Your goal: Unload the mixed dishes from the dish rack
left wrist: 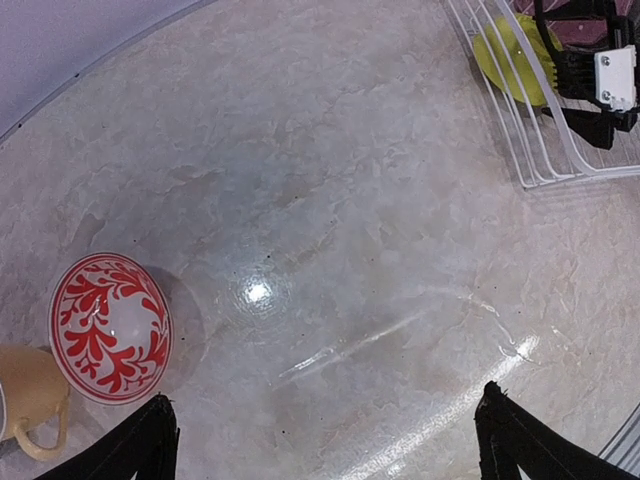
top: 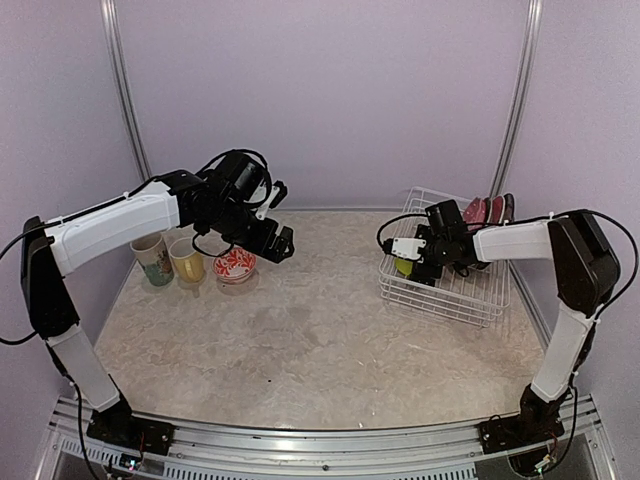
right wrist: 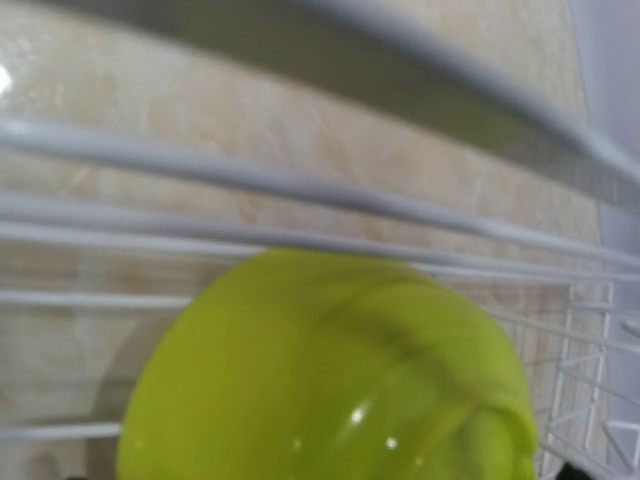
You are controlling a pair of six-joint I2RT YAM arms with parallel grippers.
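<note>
A yellow-green dish (right wrist: 320, 370) sits inside the white wire dish rack (top: 440, 305), at its left end. My right gripper (top: 420, 265) is down in the rack at this dish, covering most of it in the top view. In the right wrist view only dark tips show at the bottom corners, one either side of the dish; that gripper is open, and contact cannot be made out. My left gripper is open and empty above the table, right of the red-and-white bowl (left wrist: 112, 328).
Red dishes (top: 485, 210) stand at the rack's back right. A tan mug (top: 186, 262) and a patterned cup (top: 153, 262) stand left of the bowl. White rack wires run close around my right gripper. The table's middle is clear.
</note>
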